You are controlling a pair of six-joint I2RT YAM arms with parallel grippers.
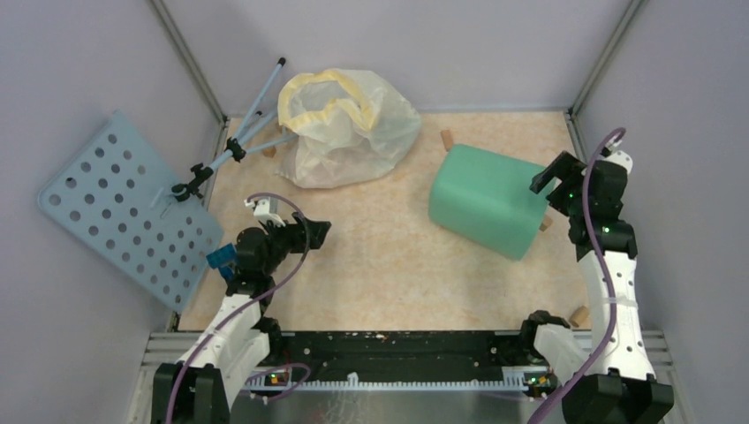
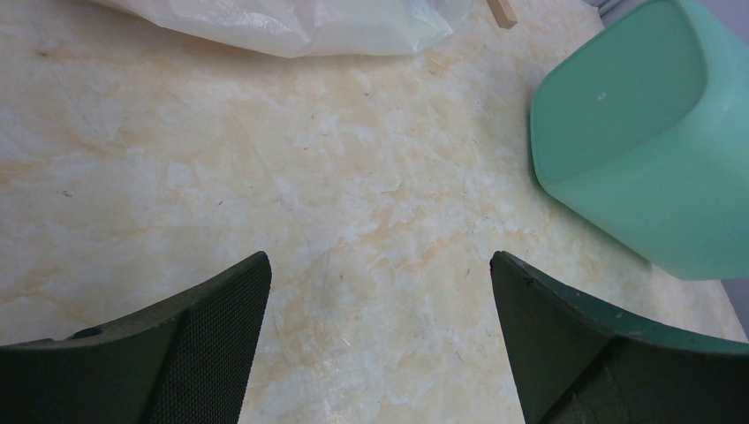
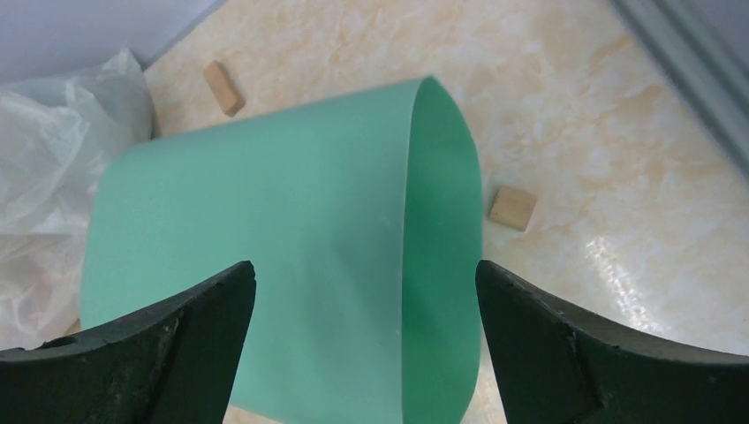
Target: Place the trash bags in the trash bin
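Observation:
The green trash bin lies on its side right of centre, its mouth facing right. At that mouth end is my right gripper, open; in the right wrist view the bin's rim shows between its spread fingers, with no grip on it. A translucent whitish bag with a yellow band round its top stands at the back, left of the bin. My left gripper is open over bare table, in front of the bag, nothing between its fingers.
A perforated blue-grey panel on a tripod stand takes up the left side. Small wooden blocks sit at several spots round the table. The table's middle and front are clear.

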